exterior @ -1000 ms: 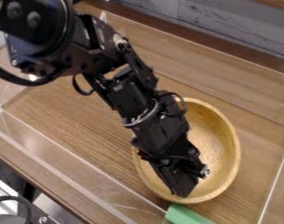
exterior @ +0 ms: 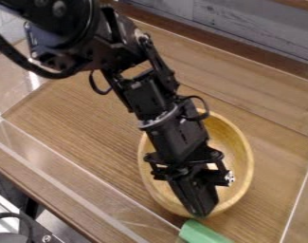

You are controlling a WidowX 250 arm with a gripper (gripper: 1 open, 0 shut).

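Observation:
The black robot arm reaches down from the upper left, its gripper (exterior: 202, 197) low over and within the outline of a round tan wooden bowl (exterior: 235, 142). The fingertips point down toward the bowl's near part and look shut, with no object visible between them. The arm hides much of the bowl's left and middle. A green object (exterior: 199, 233) lies at the bottom edge, just in front of the bowl.
The wooden table (exterior: 81, 128) is bare to the left and right of the bowl. A grey panelled wall (exterior: 232, 33) runs along the back. Cables and a light frame are at the lower left edge.
The arm and gripper have shifted slightly right. The bowl has also shifted a little to the left. The green object looks unmoved.

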